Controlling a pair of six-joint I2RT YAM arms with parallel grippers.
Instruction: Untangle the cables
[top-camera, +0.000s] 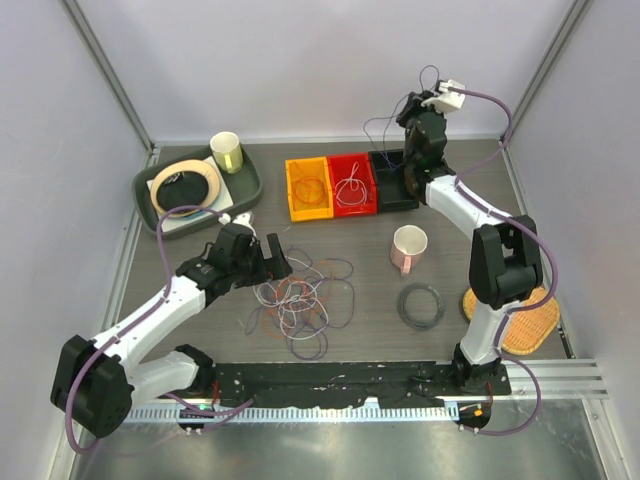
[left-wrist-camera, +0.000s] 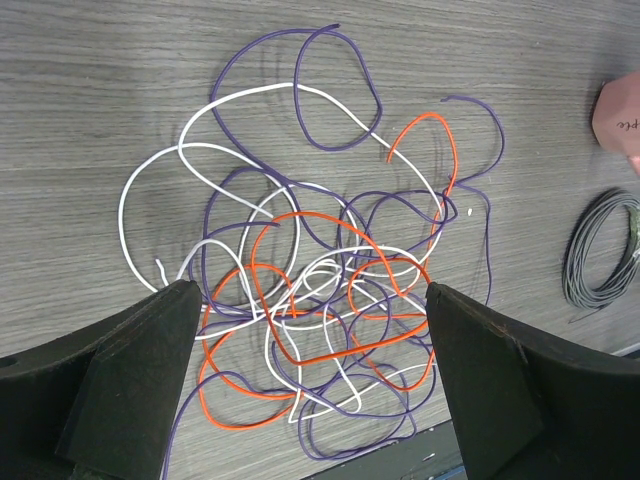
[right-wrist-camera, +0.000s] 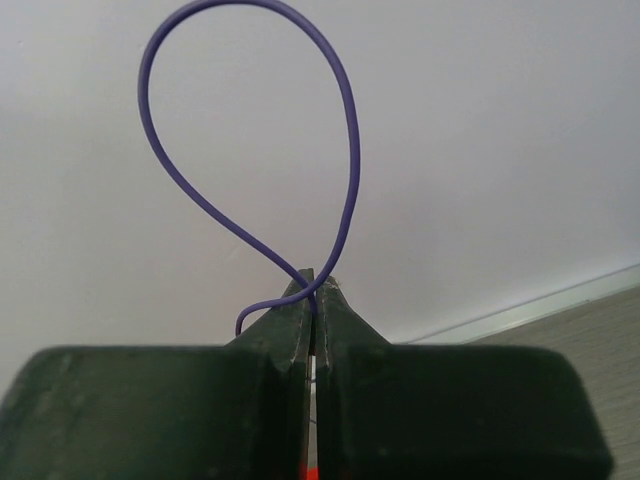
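A loose tangle of white, orange and purple cables (top-camera: 295, 300) lies on the table, filling most of the left wrist view. Over its left edge my left gripper stands open, with its fingers (left-wrist-camera: 110, 385) parted and no cable held between them. At the back right, my right gripper is shut on a purple cable (right-wrist-camera: 350, 150), which loops up past the fingertips. In the top view this cable's lower part hangs toward the black bin (top-camera: 395, 185). The orange bin (top-camera: 293, 192) has an orange cable in it, the red bin (top-camera: 340, 163) a white one.
A pink mug (top-camera: 409, 242) and a grey cable coil (top-camera: 421, 306) sit right of the tangle. At the back left is a dark tray (top-camera: 245, 190) with a yellow cup (top-camera: 226, 151). A woven mat (top-camera: 530, 325) lies at right.
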